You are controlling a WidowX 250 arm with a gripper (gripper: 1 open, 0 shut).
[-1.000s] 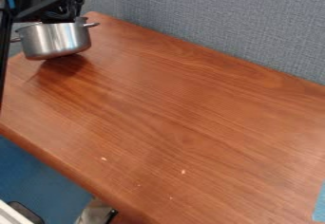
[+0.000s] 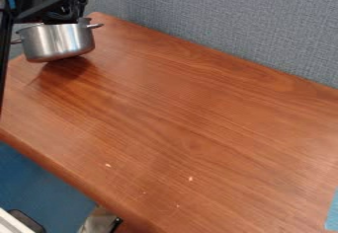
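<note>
A steel pot [image 2: 58, 42] with side handles is at the upper left, at the back of the wooden table [image 2: 185, 128], a dark shadow beneath it. My black gripper [image 2: 47, 10] is directly over the pot, partly cropped by the frame; its fingers are hidden or too dark to make out, so whether it holds the pot is unclear.
A grey fabric partition [image 2: 224, 20] runs behind the table. The rest of the tabletop is bare apart from small specks. Blue floor [image 2: 40, 188] shows beyond the left edge, with some light and metal pieces at the bottom left.
</note>
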